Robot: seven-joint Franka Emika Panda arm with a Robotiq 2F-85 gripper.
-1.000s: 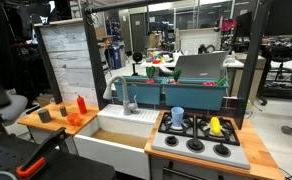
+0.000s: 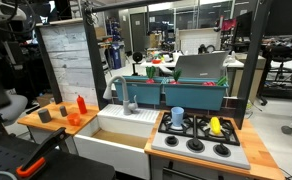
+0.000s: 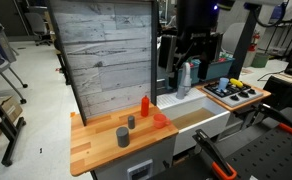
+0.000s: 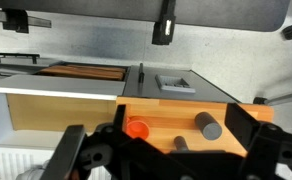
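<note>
My gripper stands open in the wrist view, its two dark fingers wide apart. Nothing is held between them. Below it is the wooden counter [image 4: 164,113] with an orange-red bowl [image 4: 138,128] and a dark grey cup [image 4: 208,125]. In exterior view 2 the gripper [image 3: 176,72] hangs in the air above the counter, clear of everything on it. A red bottle [image 3: 145,105], a larger grey cup [image 3: 123,135] and a smaller one [image 3: 131,121] stand upright there, near the red bowl [image 3: 161,120].
A white sink [image 2: 128,140] lies between the left counter and the stove [image 2: 197,142]. On the stove are a blue cup [image 2: 177,116] and a yellow object [image 2: 215,126]. Behind run two teal planter boxes [image 2: 191,94]. A wooden panel [image 3: 111,60] backs the left counter.
The arm at the upper left of exterior view 1 has shifted, and more of it shows now. Objects on the counter, in the sink and on the stove look unmoved.
</note>
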